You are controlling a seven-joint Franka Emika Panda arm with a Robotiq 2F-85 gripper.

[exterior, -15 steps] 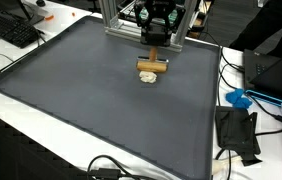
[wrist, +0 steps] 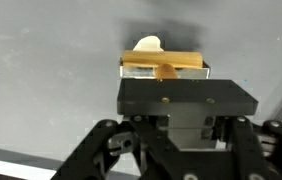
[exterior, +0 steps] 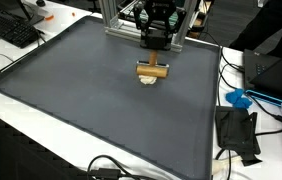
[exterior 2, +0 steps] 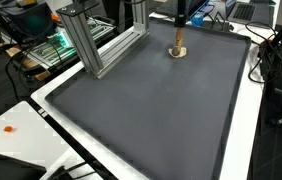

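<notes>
A wooden tool with a light cylindrical head (exterior: 153,71) and a short upright handle (exterior: 152,58) hangs below my gripper (exterior: 155,44), which is shut on the handle. In the wrist view, the wooden head (wrist: 161,60) lies crosswise just beyond the dark fingers (wrist: 186,95), with silvery metal beside it. A small cream-coloured piece (exterior: 148,80) lies on the dark board (exterior: 91,85), partly covered by the head. The cream piece (wrist: 148,44) peeks out past the head in the wrist view. Whether head and piece touch, I cannot tell.
A metal frame (exterior 2: 106,45) stands beside the arm at the board's edge. Right of the board lie a blue object (exterior: 238,99), a black item (exterior: 236,130) and cables. A keyboard (exterior: 14,28) sits at the far left. Most of the board is bare.
The tool's head has shifted slightly down in exterior view 1, towards the cream piece, and now overlaps more of it. My grip on the handle looks unchanged.
</notes>
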